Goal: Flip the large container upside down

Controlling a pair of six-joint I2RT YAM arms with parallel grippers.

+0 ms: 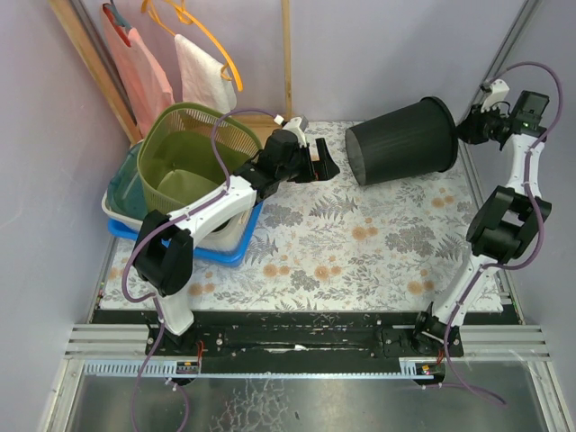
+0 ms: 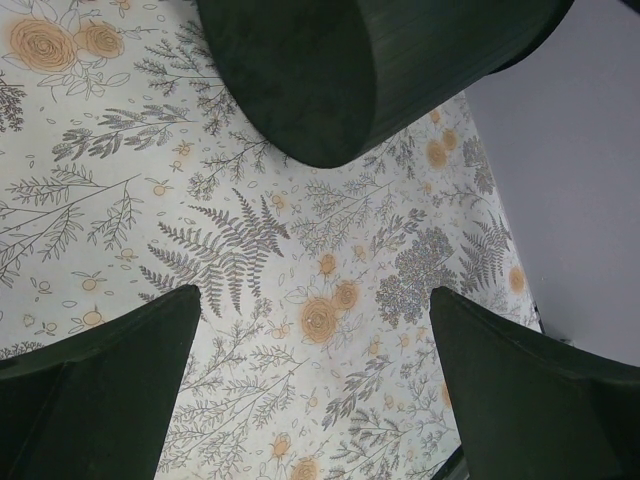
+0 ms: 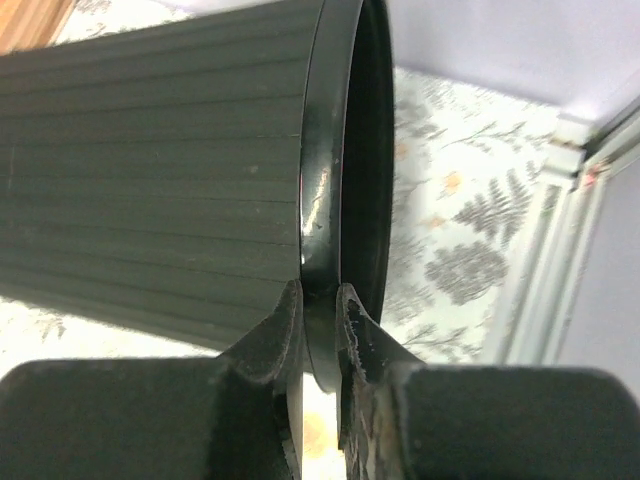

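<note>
The large dark green container [image 1: 400, 142] lies on its side on the floral table, its open end toward the right wall, its base toward the middle. My right gripper is at that open end, its fingers close on either side of the rim [image 3: 322, 180]; whether they are shut on it is not clear. My left gripper [image 1: 319, 165] stands open with nothing between its fingers, left of the container's base, which also shows in the left wrist view [image 2: 290, 90].
Nested green and white baskets [image 1: 180, 180] on a blue tray [image 1: 225, 256] fill the left side. Hanging cloths and hangers are at the back left. Walls border the back and right. The table's front middle is clear.
</note>
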